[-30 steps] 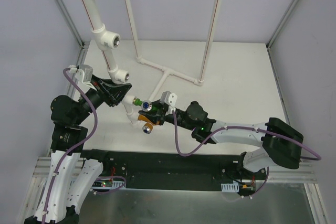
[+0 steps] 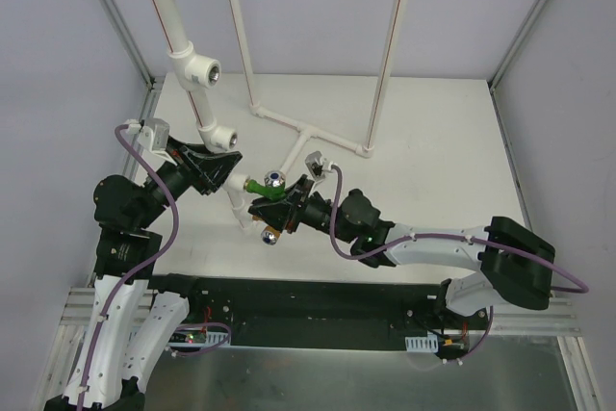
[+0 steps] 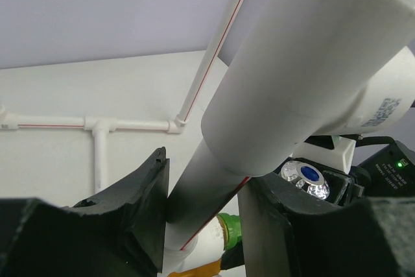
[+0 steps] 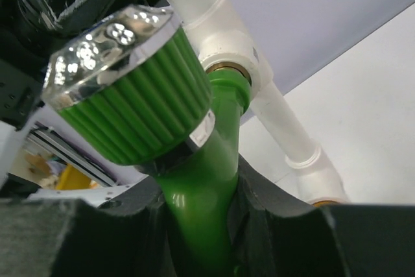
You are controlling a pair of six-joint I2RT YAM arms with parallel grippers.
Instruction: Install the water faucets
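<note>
The green faucet (image 2: 254, 188) sticks out of a white pipe fitting (image 4: 224, 43) on the left-hand pipe, its threaded end inside the opening. Its chrome knob with a blue centre (image 3: 305, 176) faces up in the top view. My right gripper is closed around the green body, one finger on each side. With its fingers pressing both sides of the white pipe (image 3: 206, 189), my left gripper holds that pipe just above the faucet's fitting. An orange faucet (image 2: 270, 235) sits in the fitting below, partly hidden by my right gripper (image 2: 262, 209).
Three higher fittings (image 2: 202, 70) on the same pipe have open threaded holes. A thinner white pipe frame (image 2: 306, 130) stands behind. The white board (image 2: 443, 161) to the right is clear. Both arms work close together at the pipe.
My right gripper has turned, its wrist tipping upward, and the green faucet's knob has swung upward with it in the top view. The left arm has stayed in place.
</note>
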